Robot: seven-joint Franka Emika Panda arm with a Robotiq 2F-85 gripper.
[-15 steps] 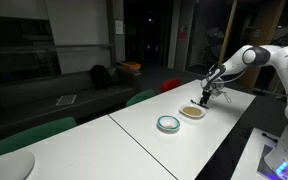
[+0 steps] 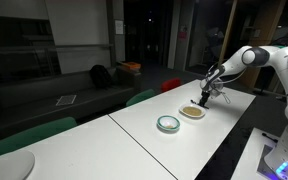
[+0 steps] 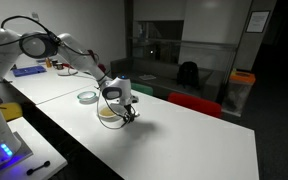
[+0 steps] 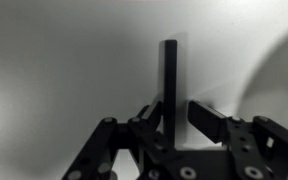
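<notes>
In the wrist view a thin black stick-like object (image 4: 170, 70) lies on the white table. My gripper is part open around its near end, and a strip of table shows between the stick and the right finger. The stick's lowest part is hidden between the fingers. In exterior view 1 my gripper (image 2: 203, 103) is low over the table, just beyond a white dish (image 2: 182, 110) with something brown in it. Exterior view 2 has the gripper (image 3: 130, 118) close to the table beside that dish; the stick is too small to make out clearly there.
A teal-rimmed bowl (image 2: 168, 124) stands apart from the brown-filled dish. The curved edge of a pale dish (image 4: 274, 85) is near the right finger in the wrist view. Much of the white table (image 2: 84, 155) is bare. Chairs and a sofa stand behind it.
The arm and gripper stay low in almost the same spot beside the dish, with at most a slight shift. The dish and bowl have not moved.
</notes>
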